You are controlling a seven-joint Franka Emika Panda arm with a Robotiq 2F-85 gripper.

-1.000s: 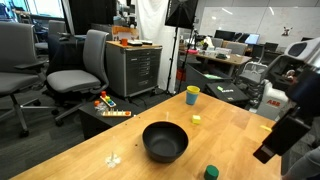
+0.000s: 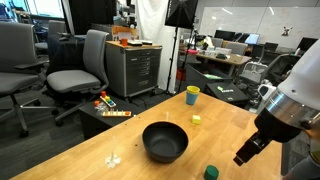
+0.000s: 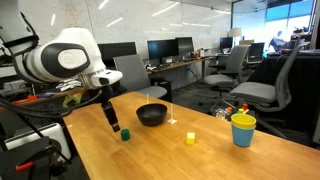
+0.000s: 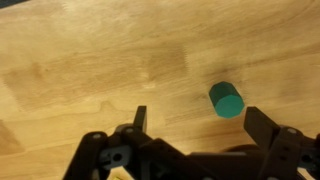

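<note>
A small dark green cylinder (image 2: 211,172) stands on the wooden table; it also shows in exterior view 2 as the green piece (image 3: 125,134) and in the wrist view as the green cylinder (image 4: 226,99). My gripper is open above the table, nothing between its fingers. In the wrist view the cylinder lies beyond the fingertips, nearer the right finger (image 4: 262,126). Exterior view 1 has the gripper (image 2: 248,152) raised to the right of the cylinder, apart from it.
A black bowl (image 2: 164,142) sits left of the cylinder. Farther off are a yellow block (image 2: 196,119) and a blue-and-yellow pot (image 3: 243,129). Small coloured items (image 2: 104,102) rest on a black box at the table's edge. Bare table (image 3: 190,165) lies between.
In exterior view 1 the arm has moved away from the camera, its gripper shifting left and down. The green cylinder and bowl have stayed in place.
</note>
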